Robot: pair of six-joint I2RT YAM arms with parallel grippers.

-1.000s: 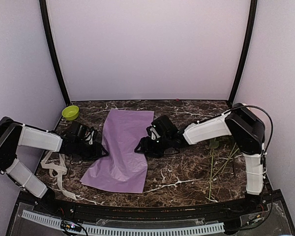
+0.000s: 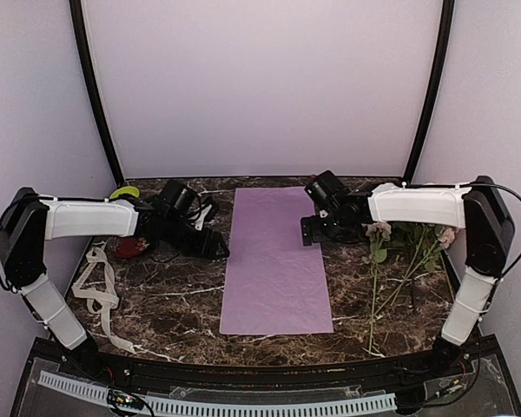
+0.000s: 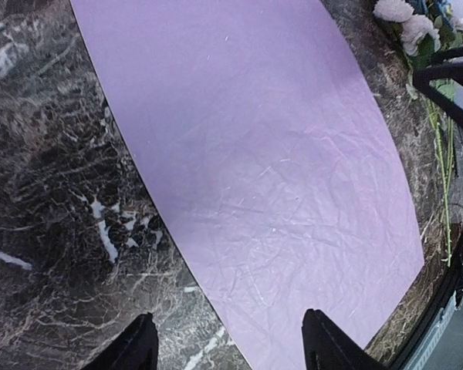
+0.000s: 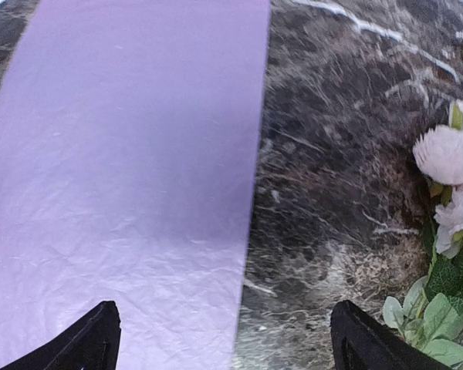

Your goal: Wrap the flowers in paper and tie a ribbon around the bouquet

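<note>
A pink-purple wrapping sheet [image 2: 273,278] lies flat in the middle of the dark marbled table. My left gripper [image 2: 219,247] is just off its left edge, and in the left wrist view its fingertips [image 3: 143,343] stand apart above the sheet's border with nothing between them. At the sheet's right edge my right gripper [image 2: 308,231] hovers, open and empty; the right wrist view shows its fingers [image 4: 100,339] wide apart. The fake flowers [image 4: 447,154], pale pink with green leaves, lie at the right, their stems [image 2: 373,304] pointing toward the front. A white ribbon [image 2: 104,297] lies loosely folded at the left.
A yellow-green bowl [image 2: 125,191] stands at the back left, partly behind my left arm. Beneath that arm a red item [image 2: 132,248] partly shows. Bare table lies on both sides of the sheet.
The sheet has shifted right and now lies straighter and flatter. Both grippers have moved right with the sheet.
</note>
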